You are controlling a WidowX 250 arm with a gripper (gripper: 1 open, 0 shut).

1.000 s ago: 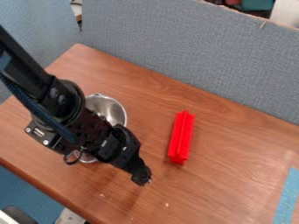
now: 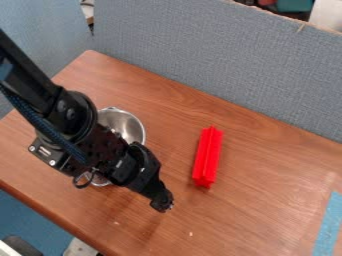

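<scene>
My gripper (image 2: 159, 198) is low over the wooden table at the end of the black arm, angled toward the lower middle; its fingers are small and dark, and I cannot clearly see the gap between them. A steel pot (image 2: 126, 122) stands behind the arm, mostly hidden by it. A long red block (image 2: 207, 157) lies to the right of my gripper, apart from it.
Grey padded walls (image 2: 214, 65) border the table at the back and left. A light blue strip (image 2: 327, 222) lies at the right edge. The table's right half (image 2: 267, 180) is otherwise clear.
</scene>
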